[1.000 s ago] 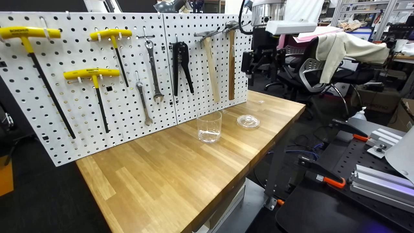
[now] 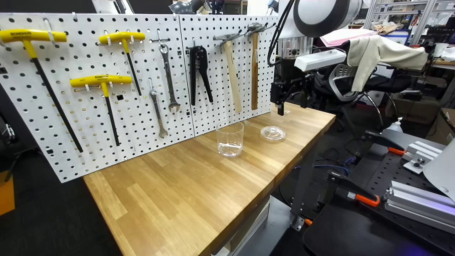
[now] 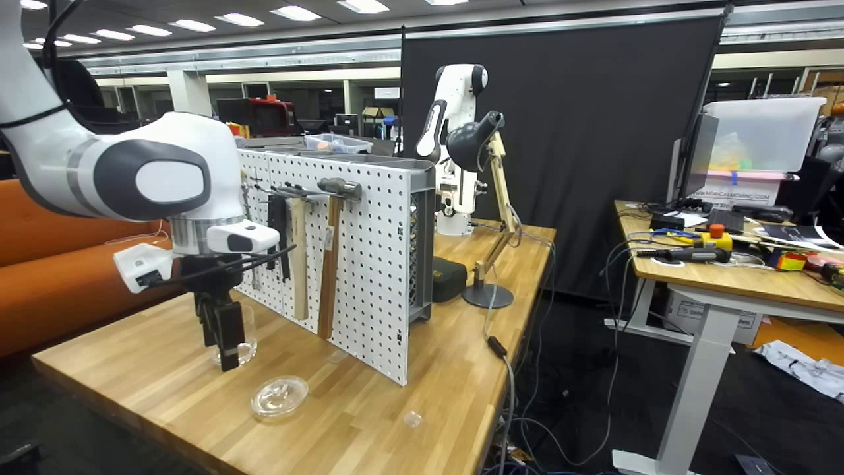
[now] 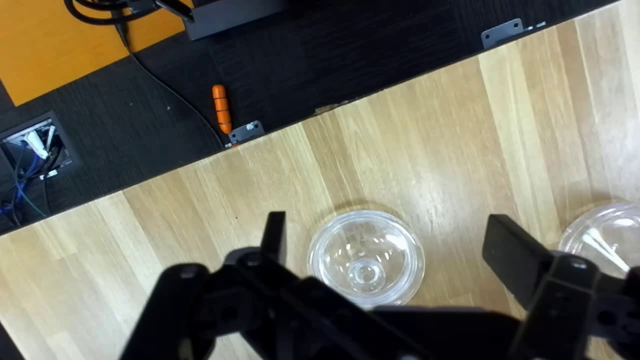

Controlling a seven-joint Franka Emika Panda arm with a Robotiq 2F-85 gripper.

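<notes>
A round clear lid (image 2: 273, 133) with a small knob lies flat on the wooden table. In the wrist view the lid (image 4: 367, 259) shows between the spread fingers of my gripper, which is open and empty. Exterior view 1 has the gripper (image 2: 292, 106) above the table, higher than the lid. A clear glass jar (image 2: 230, 140) stands upright and uncovered near the pegboard, with thin white sticks at its bottom. Part of the jar (image 4: 606, 237) appears at the right edge of the wrist view. In exterior view 2 the lid (image 3: 279, 396) is nearer the camera than the gripper (image 3: 219, 348).
A white pegboard (image 2: 140, 98) with hanging T-handle tools, wrenches and hammers (image 2: 232, 76) rises along the table's back side. Bare wooden tabletop (image 2: 170, 192) stretches away on the jar's other side. A small clear piece (image 3: 412, 419) lies by the pegboard's end.
My gripper has come down toward the table and is now lower, nearer the lid's height. The lid and the jar have stayed in place.
</notes>
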